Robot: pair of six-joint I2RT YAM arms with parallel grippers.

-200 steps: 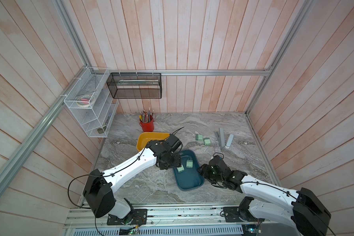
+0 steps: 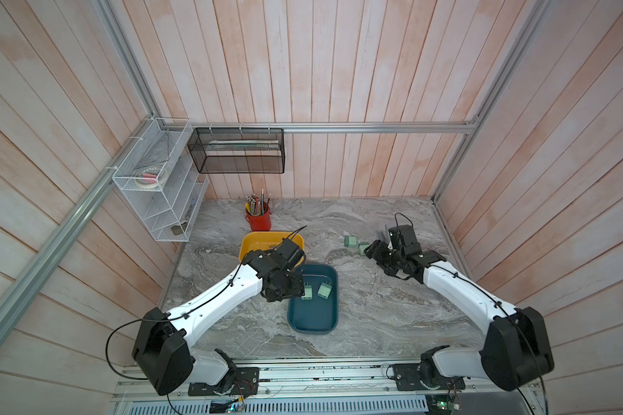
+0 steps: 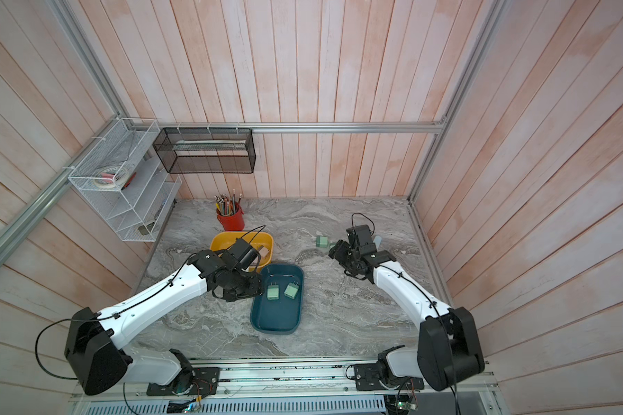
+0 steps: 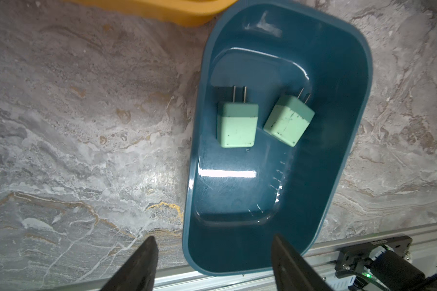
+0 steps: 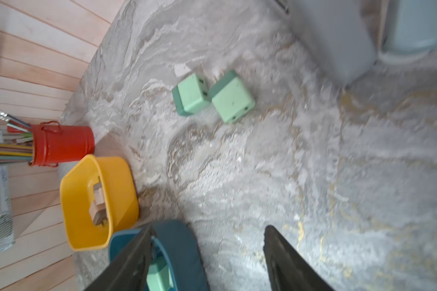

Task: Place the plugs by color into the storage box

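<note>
The dark blue box (image 4: 238,242) holds two mint-green plugs (image 4: 237,125) (image 4: 288,121). Two more green plugs (image 5: 190,94) (image 5: 232,99) lie loose at the back, in the right wrist view. A yellow box (image 5: 122,194) behind the blue one holds pale plugs (image 5: 97,209). My left gripper is above the blue box, fingers apart, nothing between them. My right gripper hangs open above the counter near the loose plugs, pointing down, nothing between its fingers.
Grey bar-shaped items (image 5: 335,43) lie right of the loose plugs. A red pencil cup (image 2: 259,221) stands at the back left, below wire shelves (image 2: 159,193). Counter (image 2: 373,311) is clear right of the blue box.
My right gripper has moved back and right, from beside the blue box to near the loose plugs. The blue box has shifted left since a second ago; my left gripper has moved slightly.
</note>
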